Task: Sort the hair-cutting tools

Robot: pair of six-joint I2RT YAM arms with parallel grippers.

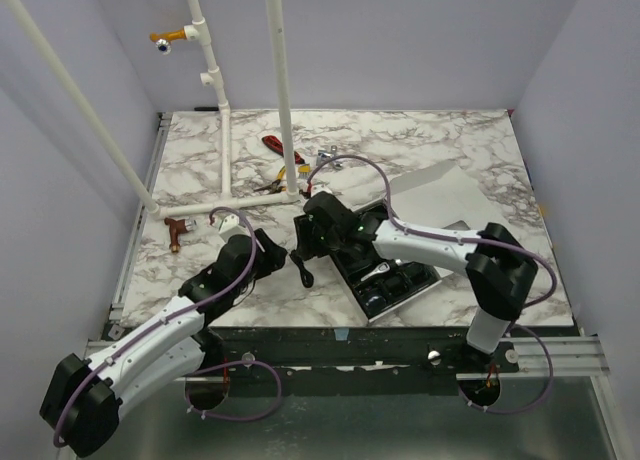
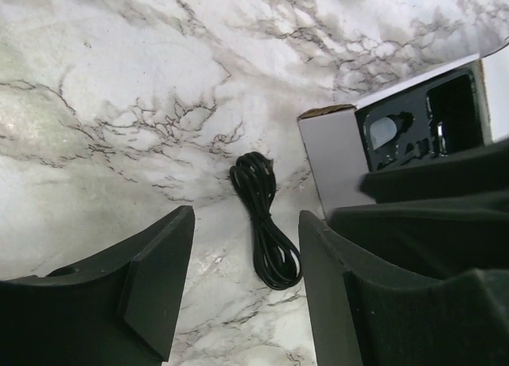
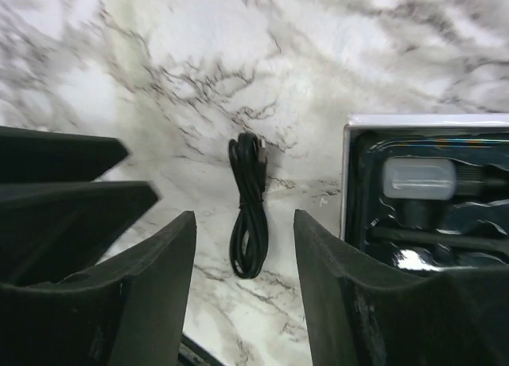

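A coiled black cable lies on the marble table just outside the left edge of the open tool box, below and between my grippers. My right gripper hangs open above it, nothing between its fingers. My left gripper is also open and empty, just to the left of the cable. In the top view the box holds black trays with clipper parts, partly hidden under the right arm; its white lid is folded out to the right.
White pipes stand at the back left. Red-handled pliers, a chrome tap and a brown fitting lie around them. The table's back right is clear.
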